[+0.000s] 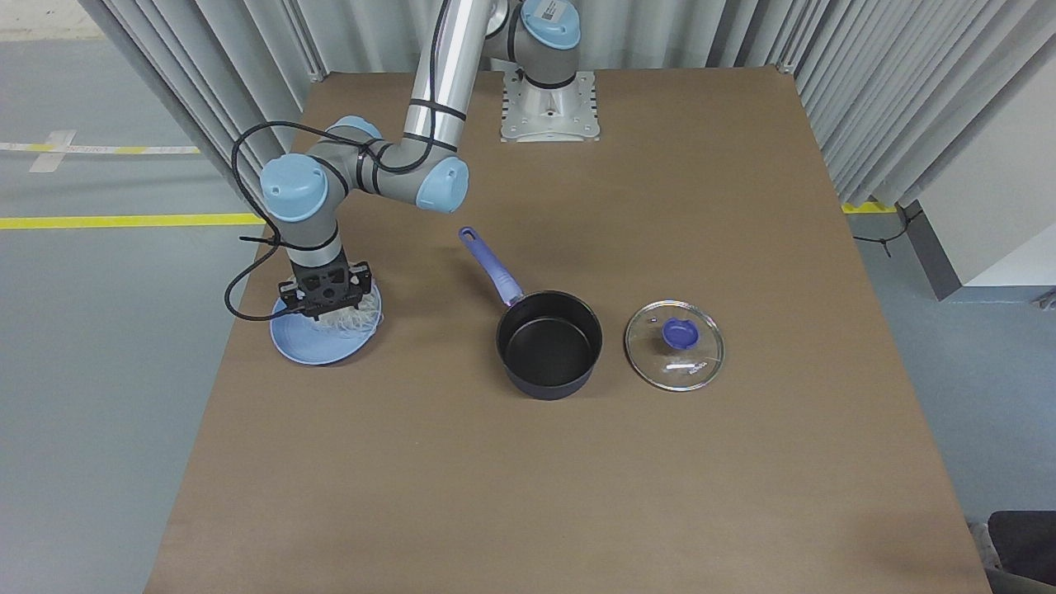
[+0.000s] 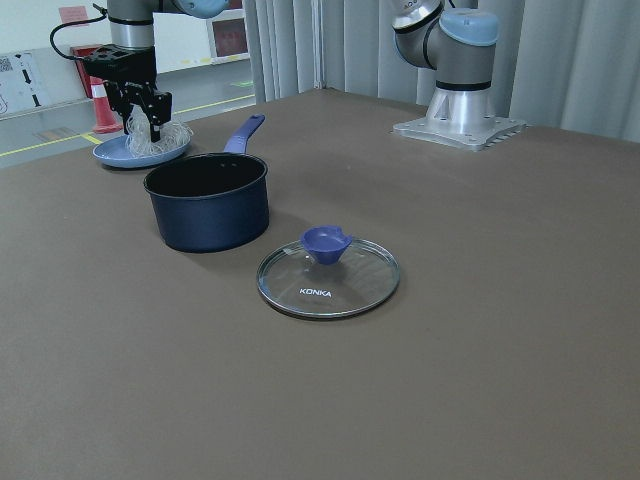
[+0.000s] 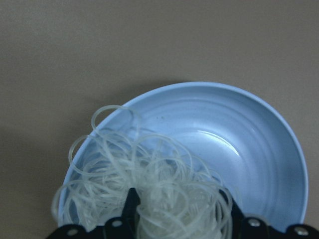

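Observation:
My gripper (image 1: 322,302) is lowered over a light blue plate (image 1: 312,346) at the table's left, its fingers down in a pile of pale, translucent noodles (image 2: 152,140). In the wrist view the noodles (image 3: 149,174) fill the lower left of the plate (image 3: 249,134) and spill over its rim, with the dark fingers sunk among them at the bottom; whether these are open or shut is hard to tell.
A dark saucepan (image 1: 547,351) with a blue handle stands at the middle. Right of it lies a glass lid (image 1: 673,361) with a blue knob. The robot base (image 1: 549,119) is at the back; the near table is clear.

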